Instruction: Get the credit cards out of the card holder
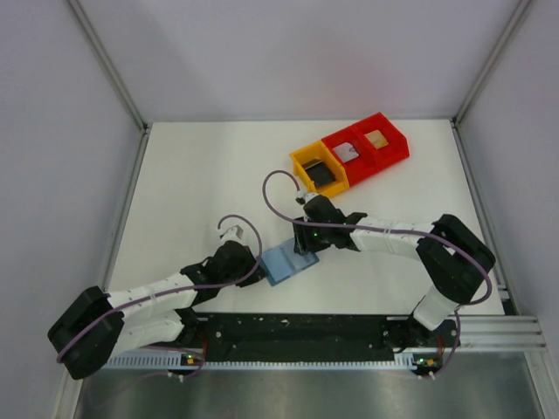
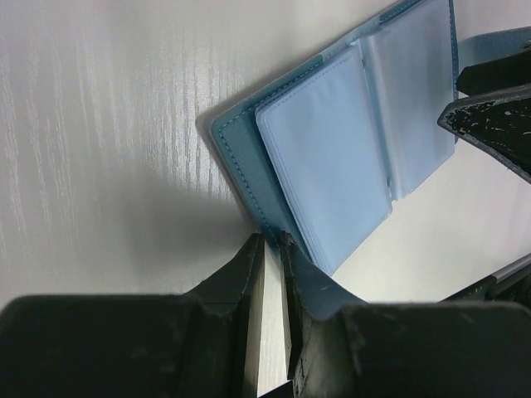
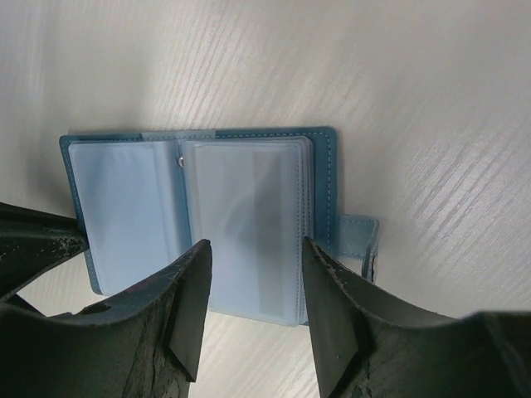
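The blue card holder lies opened flat on the white table, its clear sleeves facing up. My left gripper is shut on the holder's left edge, where the stitched blue border runs between its fingers. Over the holder's right half, my right gripper stands part open, one fingertip near the right edge of the clear sleeve. Nothing shows between its fingers clear of the holder. A small strap sticks out from the holder's right side. Whether any cards sit in the pale sleeves cannot be made out.
At the back stands a yellow box with dark cards inside, joined to a red two-compartment box holding a pale card and a tan one. The table is otherwise clear to the left and back.
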